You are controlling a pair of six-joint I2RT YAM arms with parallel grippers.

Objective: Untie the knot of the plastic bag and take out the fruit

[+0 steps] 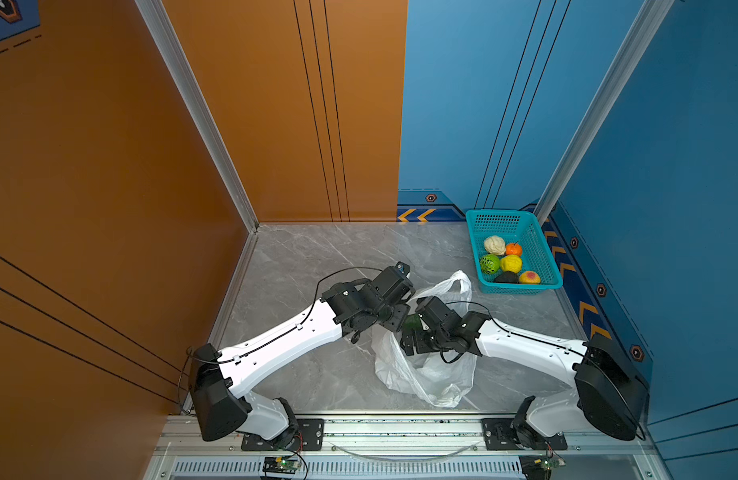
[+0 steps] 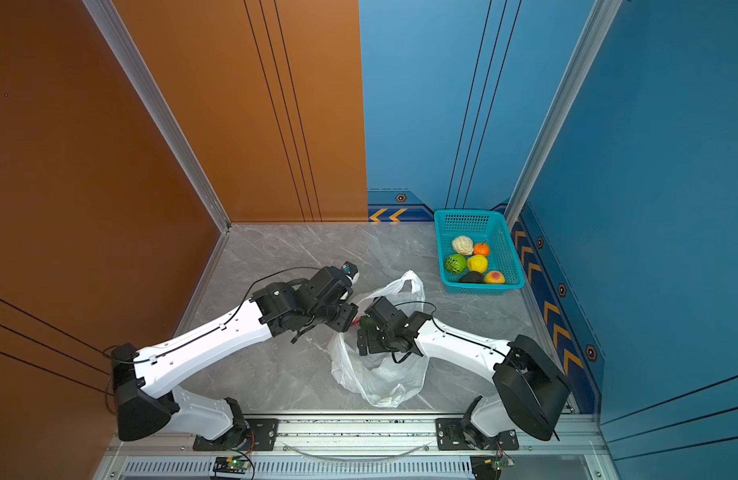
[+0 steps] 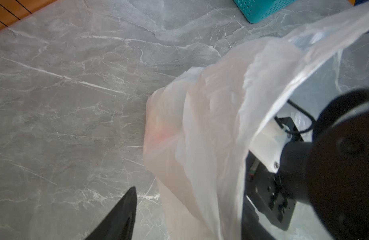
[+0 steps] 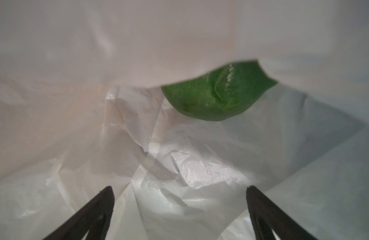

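The crumpled white plastic bag (image 1: 421, 380) is spread open at the table's centre right. Inside it, the right wrist view shows a green fruit (image 4: 216, 96), partly covered by plastic. My right gripper is open inside the bag, its fingertips below the fruit in that view, nothing held. My left gripper is open at the bag's left side, with loose plastic between and over its fingertips. A reddish patch shows faintly through the bag in the left wrist view.
A teal basket (image 1: 545, 284) with several fruits stands at back right. The left and back of the table (image 1: 289, 256) are otherwise clear. The two arms are close together over the bag.
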